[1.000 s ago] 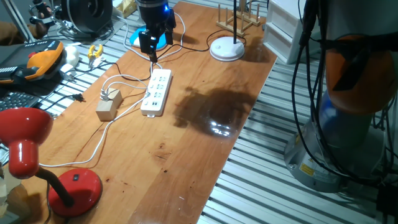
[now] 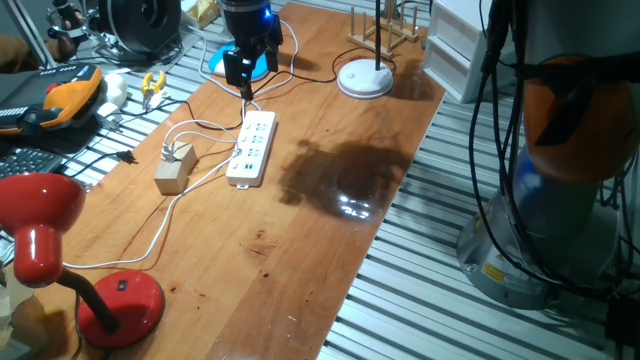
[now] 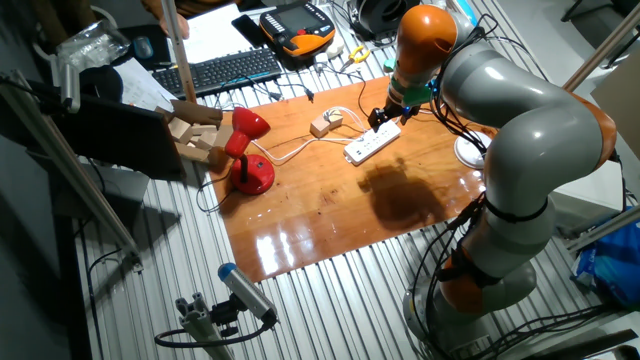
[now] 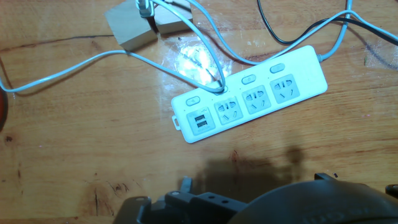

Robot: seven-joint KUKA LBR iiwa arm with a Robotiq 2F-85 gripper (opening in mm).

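Above the far end of the white power strip [image 2: 252, 148] hangs my dark gripper [image 2: 246, 88], pointing down. From the other side, the gripper [image 3: 380, 120] shows close to the strip [image 3: 372, 143]; whether they touch is unclear. No view makes plain how its fingers stand, and no held object is visible. Along the bottom of the wrist view only dark gripper parts show, apart from the strip [image 4: 249, 93] with its sockets and USB ports. A white plug [image 4: 145, 7] rests at a wooden block [image 4: 132, 28]; its cable bends at the strip's edge.
A red lamp [image 2: 120, 308] stands at the near left. The white round lamp base [image 2: 365, 79] and a wooden rack [image 2: 384, 38] are at the far end. Loose white cables cross the table beside the strip. Bare wood [image 2: 270, 265] lies open at the near side.
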